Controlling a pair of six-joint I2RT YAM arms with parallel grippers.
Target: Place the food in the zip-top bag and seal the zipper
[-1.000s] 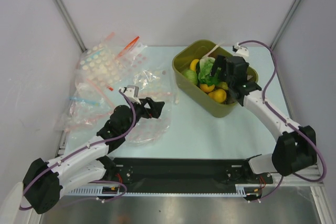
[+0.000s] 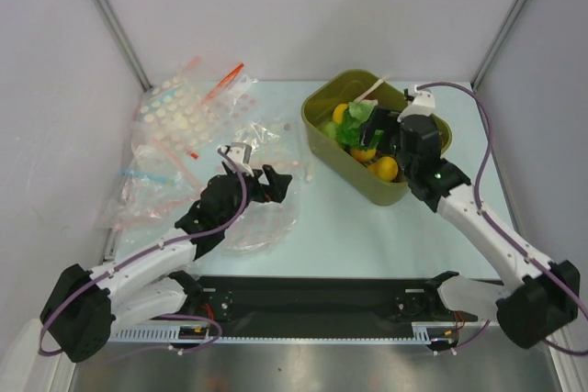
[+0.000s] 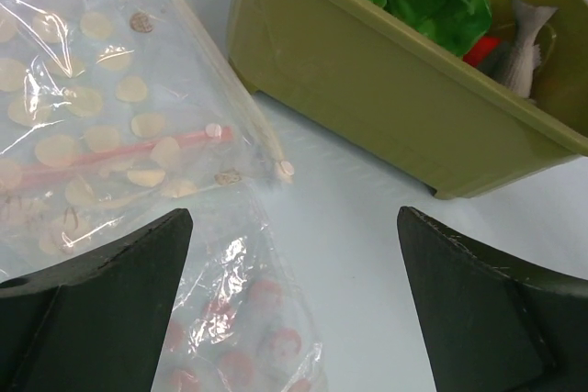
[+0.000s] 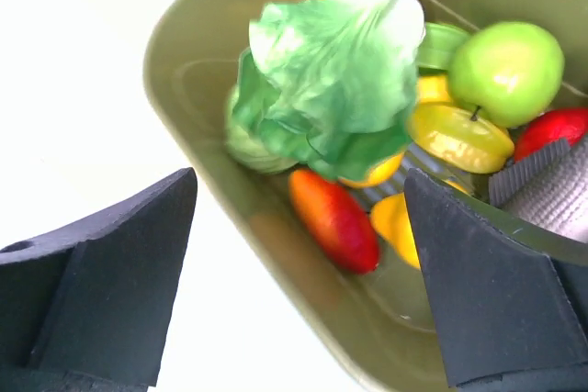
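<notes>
An olive bin [image 2: 335,158] full of toy food stands at back right. My right gripper [image 2: 379,128] is over it, open; in the right wrist view its fingers frame lettuce [image 4: 331,80], a green apple [image 4: 505,71] and a red oblong item [image 4: 333,219], none held. Clear zip top bags [image 2: 188,107] with printed dots and coloured zippers lie flat across the left half. My left gripper [image 2: 271,183] hovers open above a bag [image 3: 110,117] left of the bin, nothing between its fingers. A grey fish [image 3: 522,52] shows inside the bin in the left wrist view.
Bare white table [image 2: 367,240] lies in front of the bin. Walls bound the workspace at the sides and back, and the bin stands near the back one.
The right arm is now a little further out to the front right than about a second ago, its gripper raised. The left gripper has shifted slightly right.
</notes>
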